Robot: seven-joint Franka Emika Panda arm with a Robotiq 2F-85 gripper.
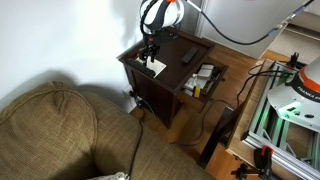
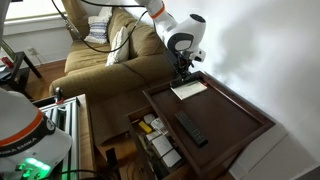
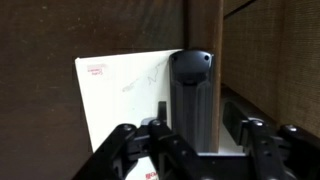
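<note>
In the wrist view a black oblong object (image 3: 190, 100), perhaps a stapler, lies over a white sheet of paper (image 3: 115, 100) at the edge of a dark brown top. My gripper is part open, one finger on either side of the object, with a narrow gap showing at each side. From outside, the gripper (image 1: 149, 49) is low over the dark cabinet's left end, by the paper (image 1: 151, 68). In the second exterior view the gripper (image 2: 184, 72) stands just behind the paper (image 2: 188, 90); the black object is hard to make out there.
A dark remote-like bar (image 2: 190, 128) rests farther along the cabinet top (image 2: 225, 110). Below, an open drawer (image 2: 153, 146) holds several small items. A brown sofa (image 1: 65, 130) is beside the cabinet. Much of the top is bare.
</note>
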